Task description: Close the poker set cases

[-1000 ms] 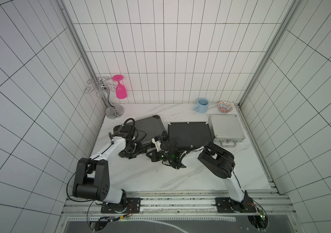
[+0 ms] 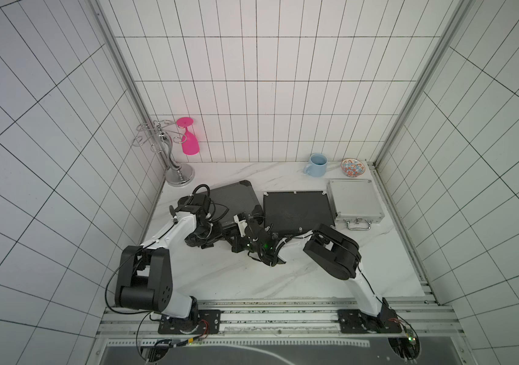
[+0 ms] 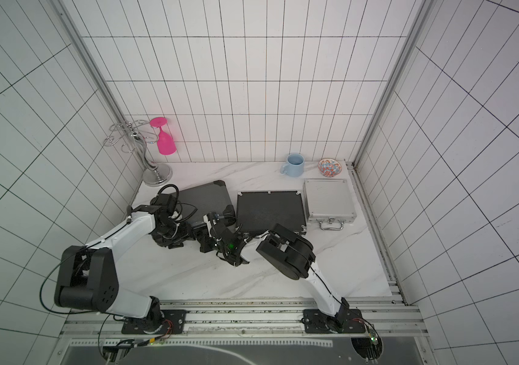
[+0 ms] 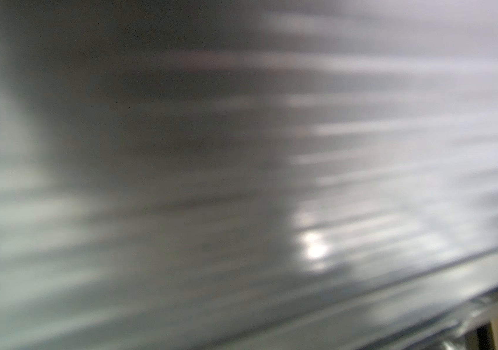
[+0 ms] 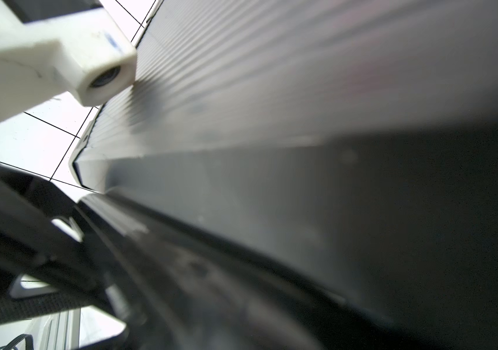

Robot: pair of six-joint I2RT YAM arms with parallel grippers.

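Three cases stand in a row on the counter. The left case (image 2: 235,197) shows a dark grey face and is partly covered by both arms. A black case (image 2: 297,210) lies in the middle, its dark face up. The silver case (image 2: 354,197) at the right is shut, handle to the front. My left gripper (image 2: 225,234) and right gripper (image 2: 236,236) meet at the left case's front edge. The left wrist view is filled by a blurred ribbed metal surface (image 4: 377,192). In the right wrist view a ribbed case side (image 5: 249,99) is close to my shut right gripper.
At the back left stands a chrome rack (image 2: 179,175) with a pink glass (image 2: 190,144). A blue mug (image 2: 316,165) and a patterned bowl (image 2: 352,167) are behind the right cases. The front counter (image 2: 223,276) is clear.
My right arm has shifted slightly left, bringing its gripper closer to the left one. The left arm has barely moved, and the cases look unmoved.
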